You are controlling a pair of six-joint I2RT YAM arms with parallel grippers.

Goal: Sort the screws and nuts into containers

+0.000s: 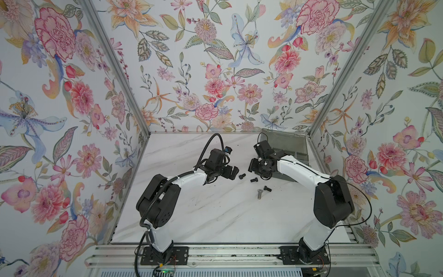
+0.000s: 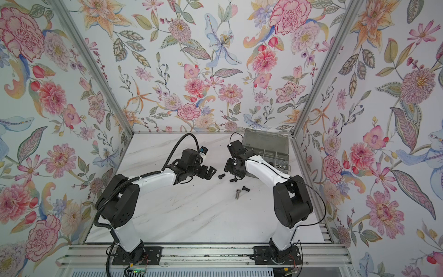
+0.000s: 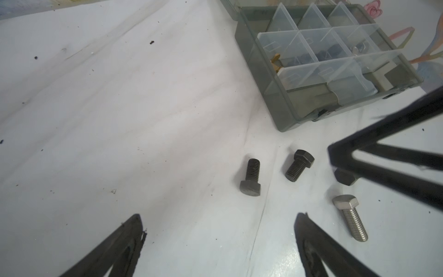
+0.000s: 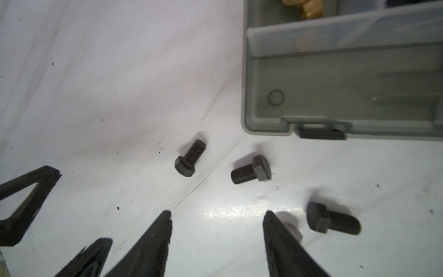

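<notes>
Several bolts lie loose on the table: two short dark ones (image 4: 189, 161), a longer dark one (image 4: 333, 219), and a silver bolt (image 3: 351, 218) nearest the front. The grey compartment box (image 4: 341, 92), lid up, stands behind them at the right, with brass and dark pieces in some cells. My left gripper is open, empty, left of the bolts. My right gripper hangs over the bolts by the box's front corner, its fingers apart with nothing seen between them.
The table's left half (image 1: 175, 198) and its front are clear. Both grippers are close together at the middle, the right arm partly in front of the box.
</notes>
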